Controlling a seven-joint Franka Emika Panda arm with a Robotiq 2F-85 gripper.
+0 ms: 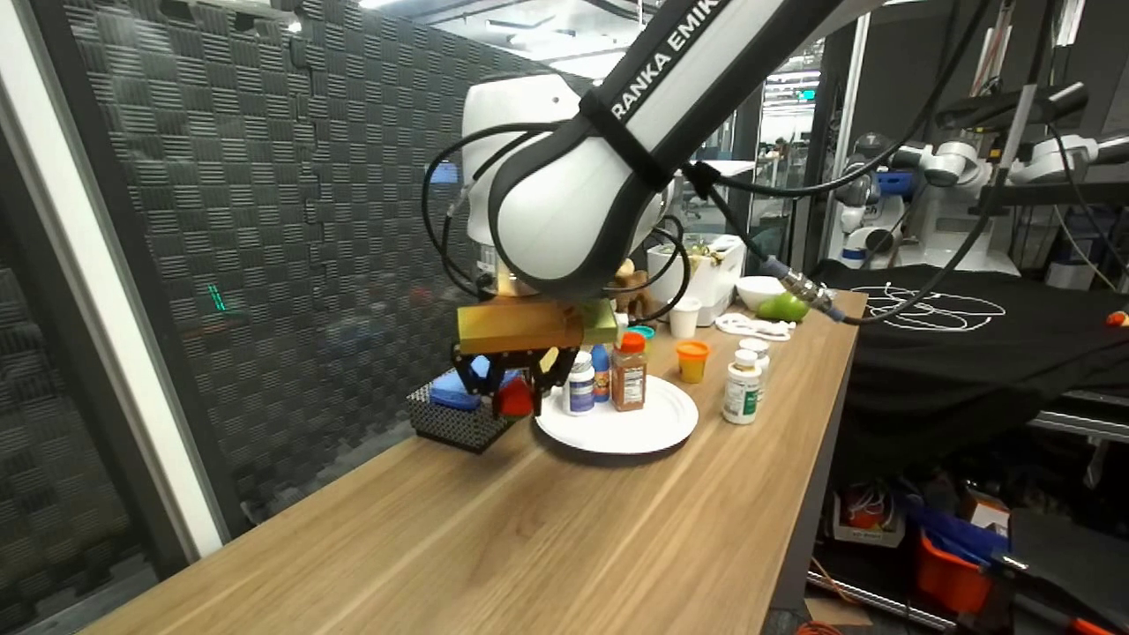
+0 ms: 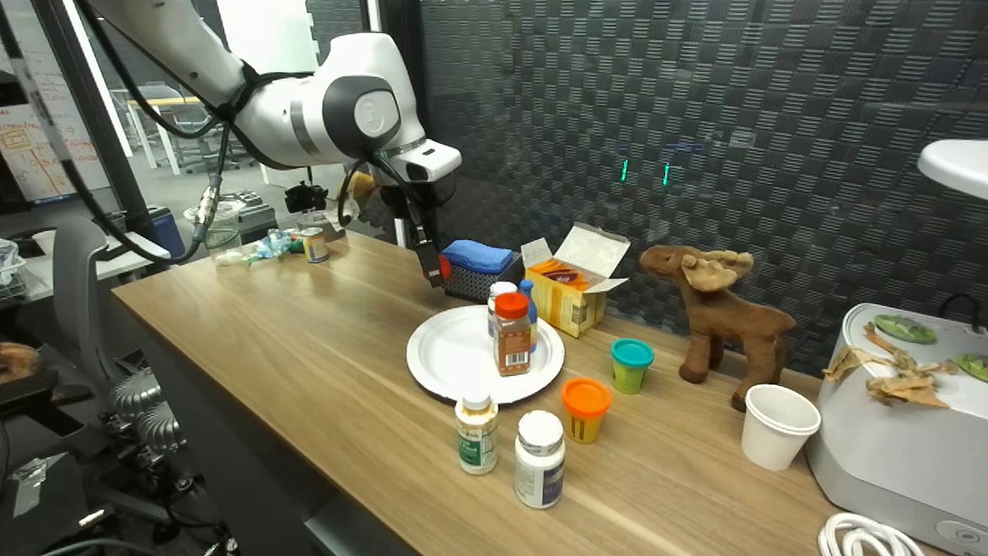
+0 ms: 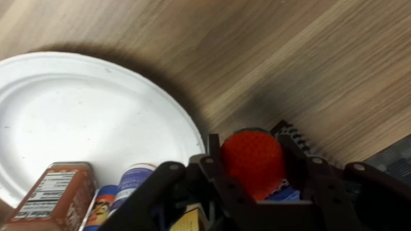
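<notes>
Between the fingers of my gripper is a red strawberry-like object [image 3: 254, 161] with a bit of dark green at one end; the fingers are shut on it. In exterior view 1 the gripper [image 1: 516, 402] hangs above the table, the red object showing between its fingertips. Just to one side lies the white plate [image 1: 646, 429], which carries a jar with an orange lid [image 2: 512, 338], a white bottle and a blue bottle. On the other side is a black mesh basket [image 2: 472, 286] with a folded blue cloth [image 2: 477, 255] in it.
Two white pill bottles [image 2: 477, 435] and an orange-lidded tub [image 2: 586, 408] stand near the plate. A teal-lidded tub [image 2: 631, 364], an open yellow box [image 2: 570, 301], a plush moose [image 2: 727, 320] and a paper cup [image 2: 778, 426] line the back. The wood table's near part [image 1: 455, 550] is bare.
</notes>
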